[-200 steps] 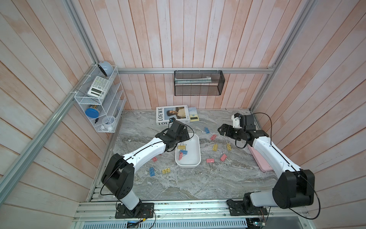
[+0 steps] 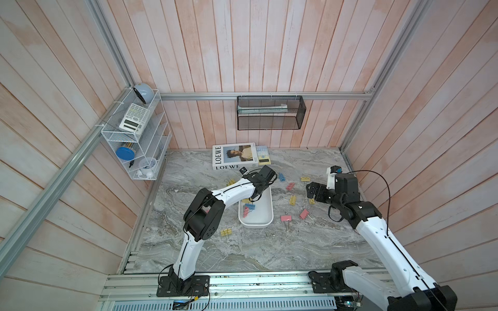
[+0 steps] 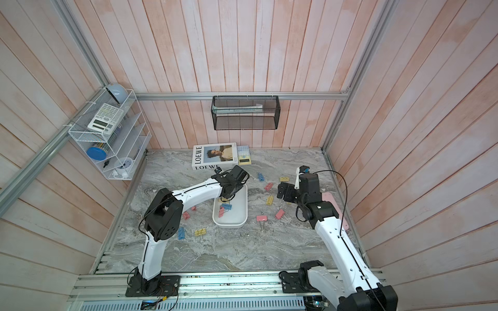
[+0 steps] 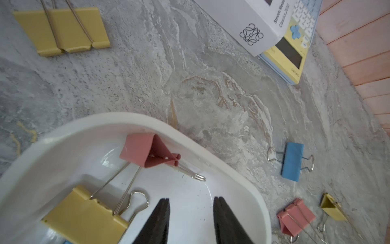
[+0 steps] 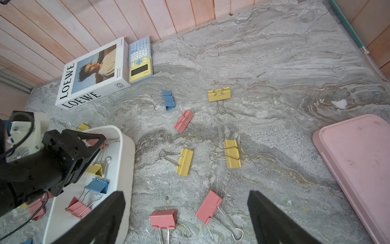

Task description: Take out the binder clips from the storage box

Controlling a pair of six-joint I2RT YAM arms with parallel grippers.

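A white storage box (image 2: 262, 217) sits mid-table with pink, yellow and blue clips inside. In the left wrist view a pink clip (image 4: 142, 150) leans at the box's inner wall above a yellow clip (image 4: 85, 215); the right wrist view also shows a blue clip (image 5: 97, 186) inside. My left gripper hangs over the box, part open, fingers apart with nothing between them at the bottom of that view. My right gripper is open over the table right of the box; only its blurred fingers show in its wrist view.
Several loose clips lie around the box, including a yellow one (image 5: 219, 93). A book (image 2: 233, 155) and calculator (image 5: 139, 61) lie at the back. A pink lid (image 5: 349, 170) is at the right. A wire shelf (image 2: 135, 145) stands on the left.
My left arm has risen and swung right over the box, its gripper reoriented. The right arm has moved right and its elbow has shifted since about a second ago.
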